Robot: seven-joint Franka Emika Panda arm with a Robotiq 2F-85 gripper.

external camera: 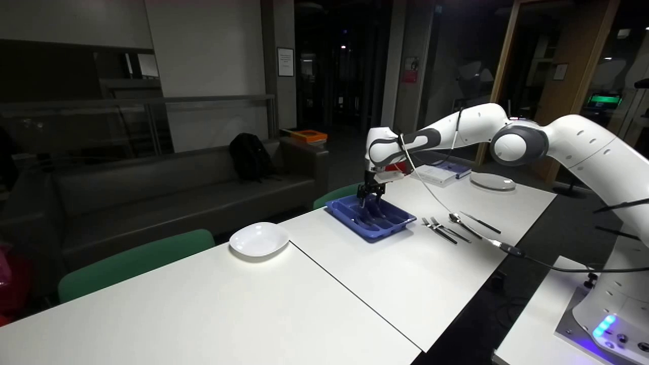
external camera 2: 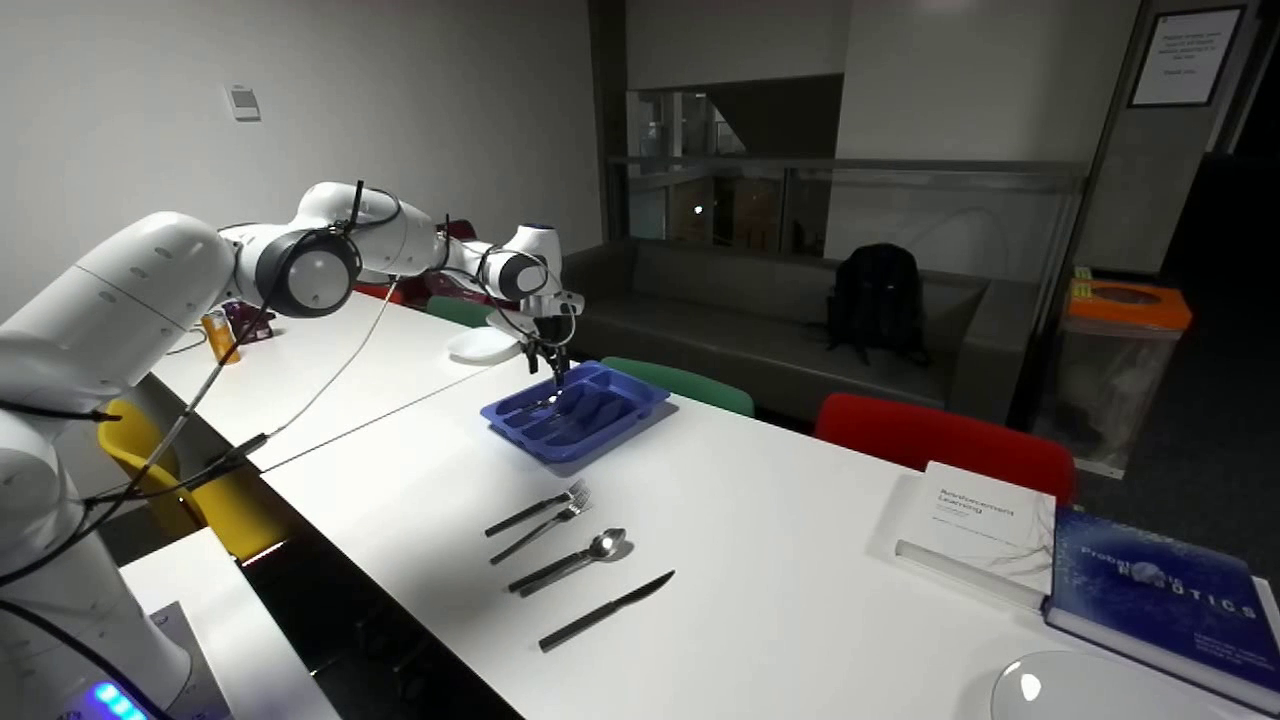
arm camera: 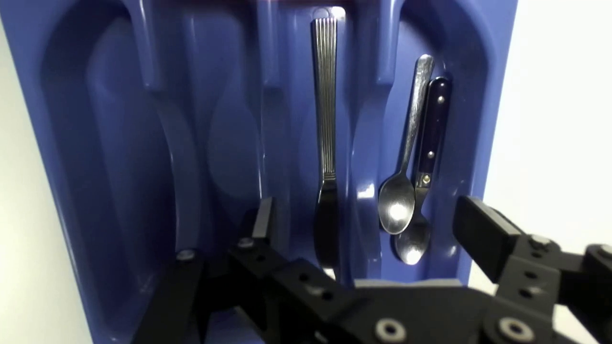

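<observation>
A blue cutlery tray [external camera 2: 663,394] lies on the white table, and my gripper [external camera: 371,198] hangs over it, pointing down. In the wrist view the gripper stands open, its fingers [arm camera: 265,219] wide apart with nothing held. A silver spoon [arm camera: 397,203] and a dark-handled spoon [arm camera: 439,109] overlap in the right compartment, between the fingers as seen from above. One compartment to the left holds a utensil with a ribbed silver handle [arm camera: 326,97]; its lower end is dark and partly hidden by the gripper. The two left compartments look empty where visible.
On the table beside the tray lie forks [external camera 2: 540,518], spoons [external camera 2: 576,562] and a knife [external camera 2: 608,610]. Farther off are a white bowl [external camera: 259,240], a plate [external camera: 492,181] and books [external camera 2: 978,528]. Clear table surrounds these things.
</observation>
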